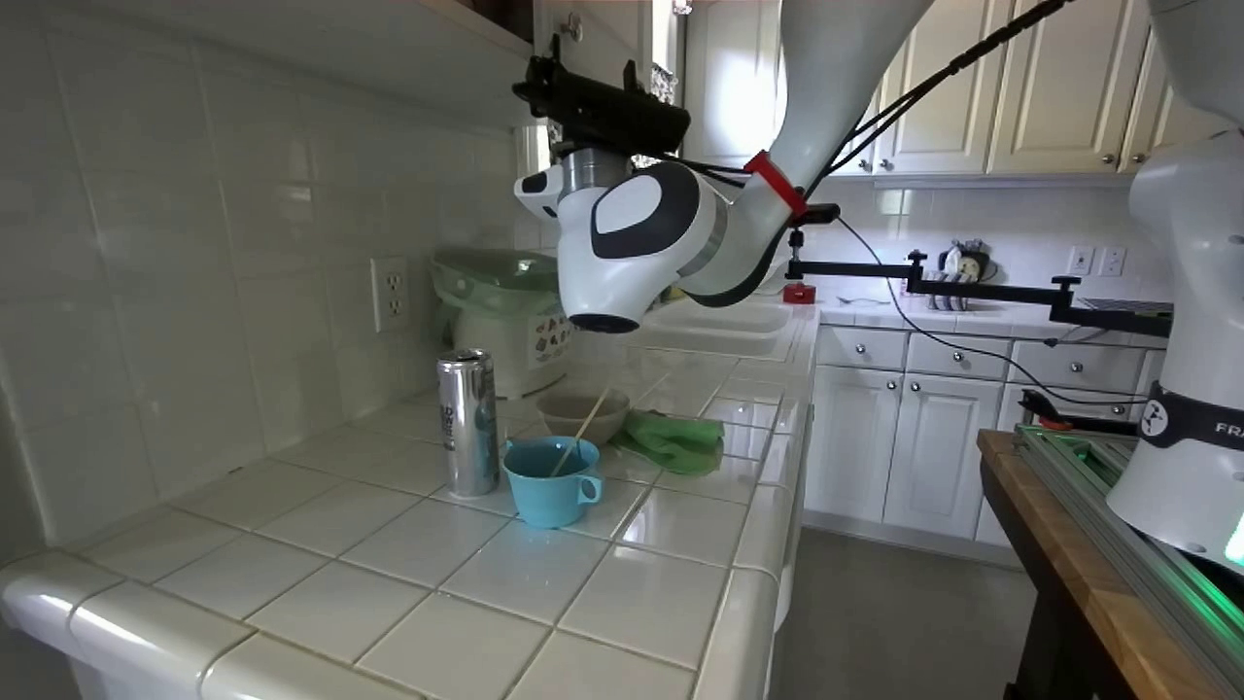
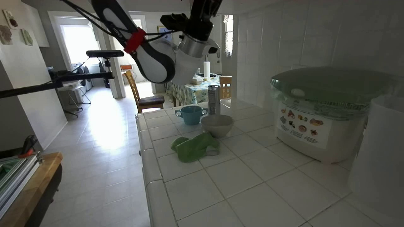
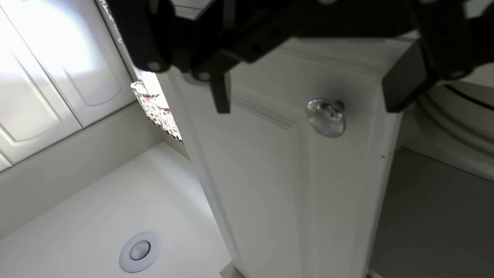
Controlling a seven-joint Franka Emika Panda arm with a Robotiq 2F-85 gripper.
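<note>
A white cabinet door (image 3: 296,176) with a round, shiny knob (image 3: 327,118) fills the middle of the wrist view. My gripper is open and points up towards it, with one finger (image 3: 220,94) to the left of the knob and the other finger (image 3: 406,78) to the right. Nothing is held. In exterior view 1, the gripper (image 1: 592,63) is high above the counter, just below the upper cabinet's knob (image 1: 571,25). The door appears to stand ajar, a darker cabinet space beside its edge. Whether a finger touches the door cannot be told.
On the tiled counter (image 1: 490,636) below are a silver can (image 1: 468,426), a blue cup (image 1: 548,496) with a stick, a bowl (image 2: 217,126) and a green cloth (image 2: 195,147). A green-lidded bin (image 2: 303,125) stands by the wall. The counter's front end is clear.
</note>
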